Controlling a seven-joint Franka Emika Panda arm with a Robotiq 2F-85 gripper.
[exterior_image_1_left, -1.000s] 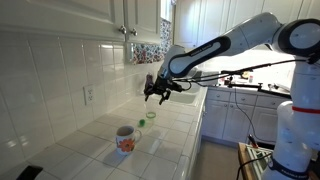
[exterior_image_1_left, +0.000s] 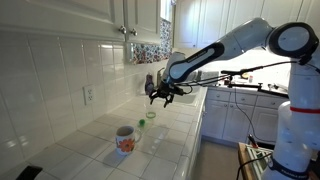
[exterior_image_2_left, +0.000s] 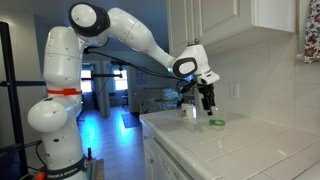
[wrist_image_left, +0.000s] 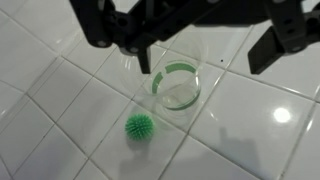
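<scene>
My gripper (exterior_image_1_left: 160, 99) hangs open above the tiled counter, fingers pointing down, nothing between them. In the wrist view a clear round container (wrist_image_left: 178, 85) with a green band lies beneath the gap between the fingers, apart from them. Beside it is a small spiky green ball (wrist_image_left: 139, 126). In exterior view 1 the ball (exterior_image_1_left: 142, 123) sits nearer that camera than the green-banded container (exterior_image_1_left: 151, 115). From exterior view 2, the container (exterior_image_2_left: 217, 122) shows just below my gripper (exterior_image_2_left: 208, 110).
A patterned mug (exterior_image_1_left: 125, 140) stands on the counter nearer the first camera. The tiled wall (exterior_image_1_left: 60, 90) and overhead cabinets (exterior_image_2_left: 250, 25) bound the work space. Open tile surrounds the container and the ball.
Over the last second my gripper has shifted slightly to the right in exterior view 1, staying open above the counter. The mug, ball and container have not moved.
</scene>
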